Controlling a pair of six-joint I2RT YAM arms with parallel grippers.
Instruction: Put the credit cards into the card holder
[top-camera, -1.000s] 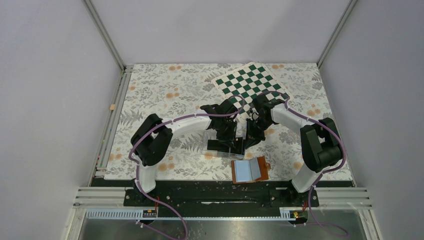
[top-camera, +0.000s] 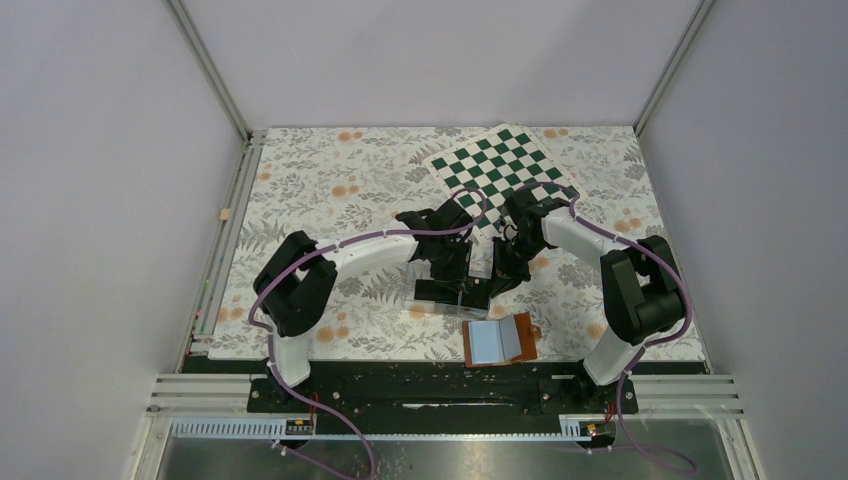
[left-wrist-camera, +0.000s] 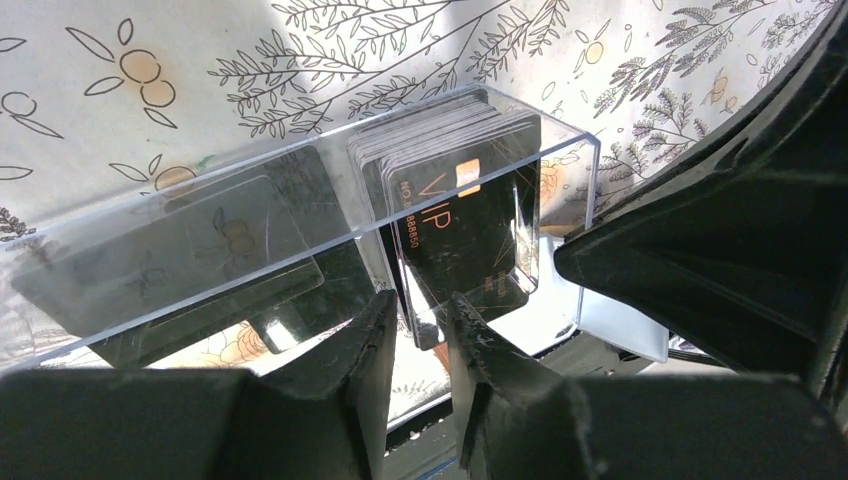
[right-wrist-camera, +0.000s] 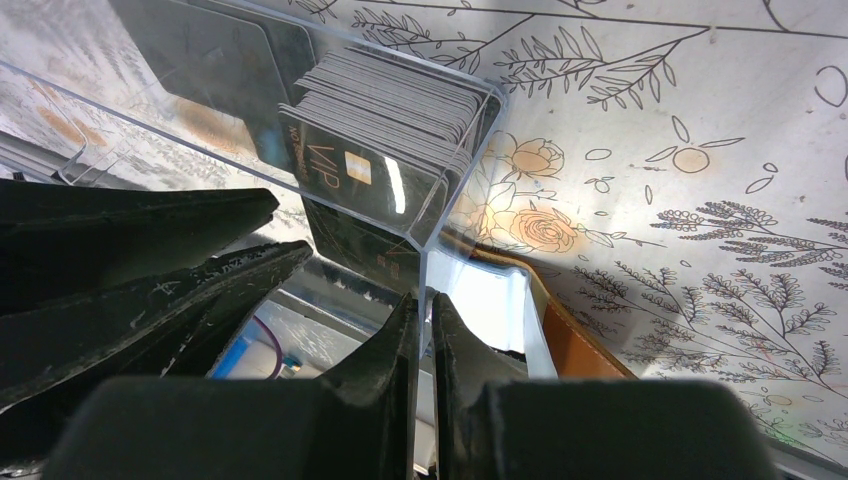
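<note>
A clear box (top-camera: 453, 309) holds black credit cards: a stack marked VIP (left-wrist-camera: 455, 225) at its right end and flat dark cards (top-camera: 434, 291) to the left. My left gripper is slightly open over the stack's front edge, with no card visibly held between its fingers. At the box's right corner, my right gripper is shut on the clear wall. The brown card holder (top-camera: 500, 340) lies opened just in front of the box, its pale sleeves (top-camera: 487, 342) facing up; the right wrist view shows its brown edge (right-wrist-camera: 590, 350).
A green-and-white checkered sheet (top-camera: 503, 170) lies at the back. Both arms crowd close together over the box. The patterned table (top-camera: 310, 190) is clear at the far left and far right.
My left arm has shifted slightly left over the box. The right arm, box and card holder have stayed in place.
</note>
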